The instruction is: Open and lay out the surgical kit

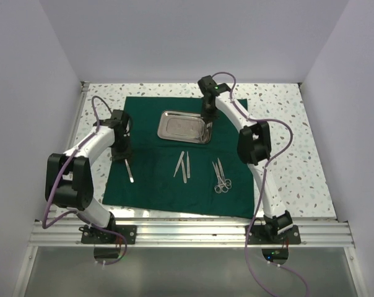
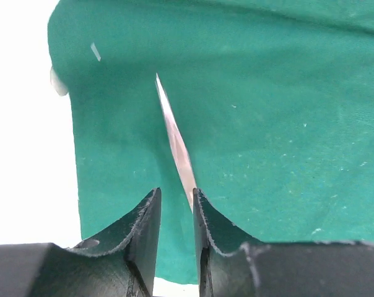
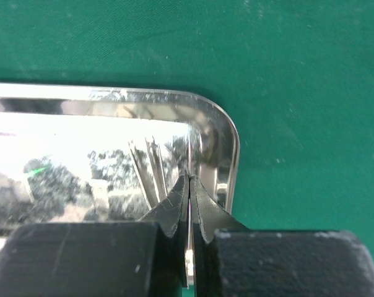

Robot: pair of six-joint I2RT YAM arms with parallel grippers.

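Note:
A green cloth is spread on the table. At its left lies a single thin silver instrument, with my left gripper above it, part open, nothing visibly held. My right gripper is shut at the right end of the steel tray, over slim instruments; whether it grips one is unclear. Scalpel-like tools lie in a group at the middle of the cloth, and several scissor-like instruments at the right.
The speckled table is bare around the cloth, most widely on the right. The middle left of the cloth, below the tray, has clear room. Walls border the table.

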